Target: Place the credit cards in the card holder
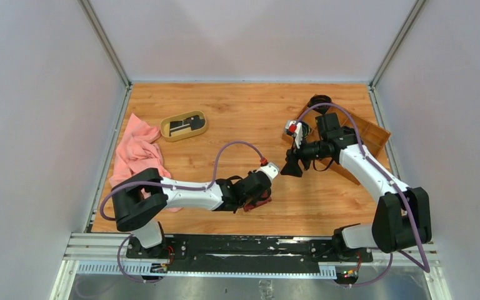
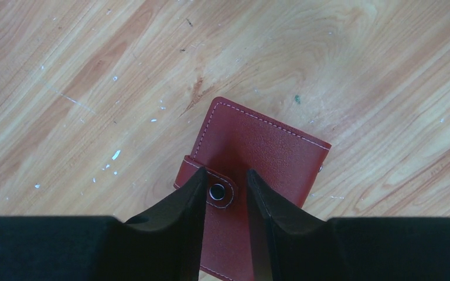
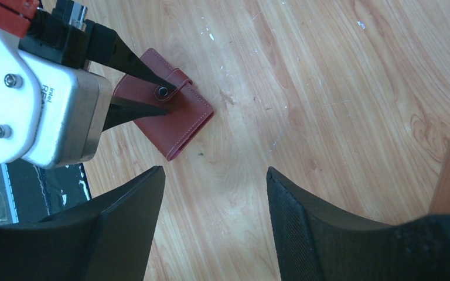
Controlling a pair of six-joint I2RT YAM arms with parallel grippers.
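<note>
A maroon leather card holder (image 2: 269, 152) with stitched edges and a snap tab (image 2: 217, 192) lies flat on the table near the front middle, mostly hidden under the left arm in the top view. My left gripper is right over it with its fingertips slightly apart, beside the tab, with nothing clearly between them; the right wrist view (image 3: 170, 96) shows its fingers reaching over the holder. My right gripper stands open and empty to the right of the holder, over bare table. I cannot make out any credit cards.
A wooden compartment box (image 1: 372, 134) is at the right under the right arm. A yellow tray (image 1: 169, 134) with dark items is at the back left, and a pink cloth (image 1: 136, 144) lies along the left. The back middle is clear.
</note>
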